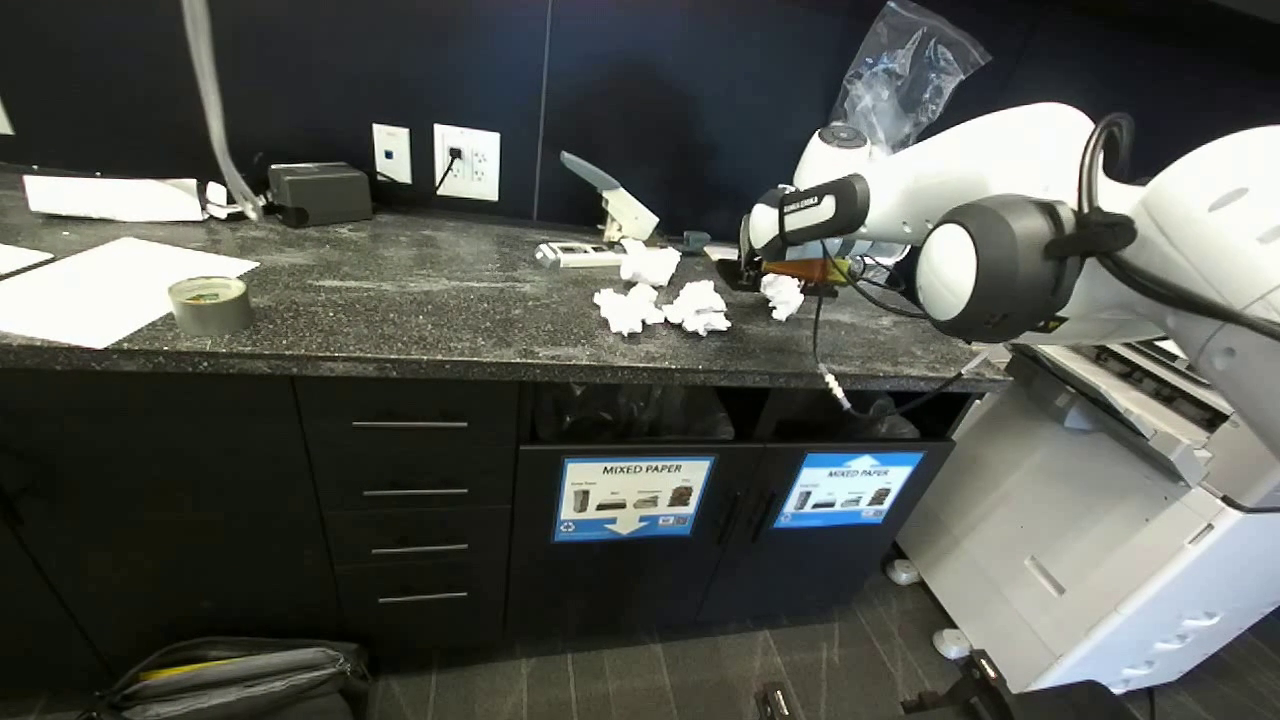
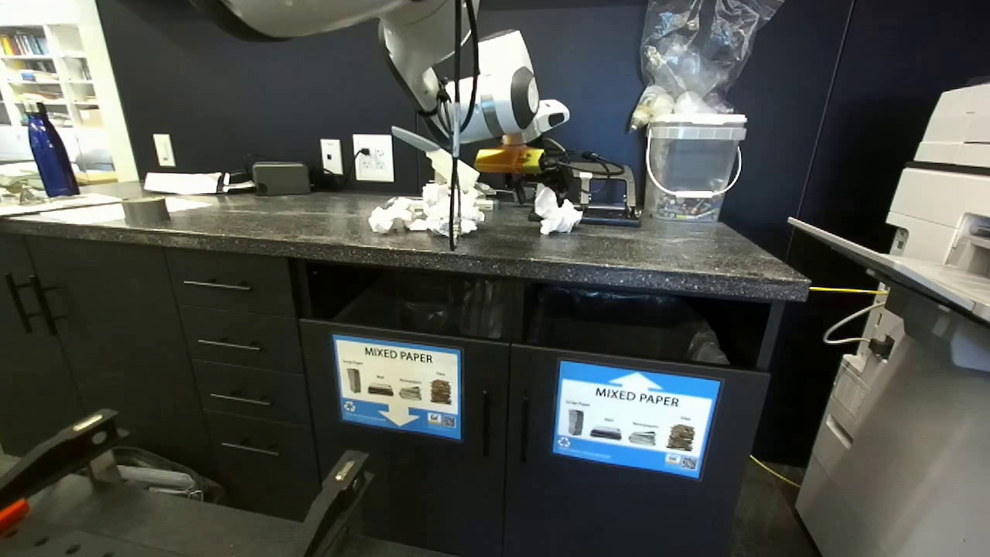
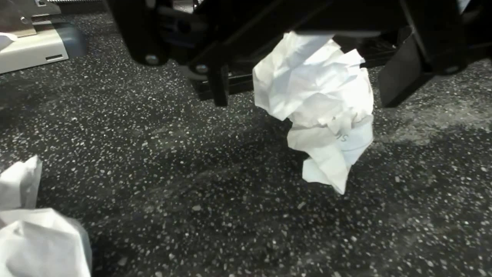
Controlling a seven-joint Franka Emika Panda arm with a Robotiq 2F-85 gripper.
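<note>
In the wrist view, a crumpled white paper ball (image 3: 323,87) lies on the dark speckled counter between the spread fingers of my gripper. The fingers stand open, with a gap on either side of the paper. From outside, that same ball (image 1: 782,296) sits at the right of the paper group. Three more crumpled papers, at the back (image 1: 649,262), left (image 1: 627,310) and middle (image 1: 698,308), lie close together to its left. Part of one paper (image 3: 41,244) shows at the wrist view's lower left corner.
Behind the papers stands a beige stapler-like device (image 1: 624,216). A black metal hole punch (image 2: 608,195) and a clear bucket (image 2: 694,167) are at the right. A tape roll (image 1: 211,306) and white sheets occupy the left. Open slots (image 2: 631,320) lie below the counter edge.
</note>
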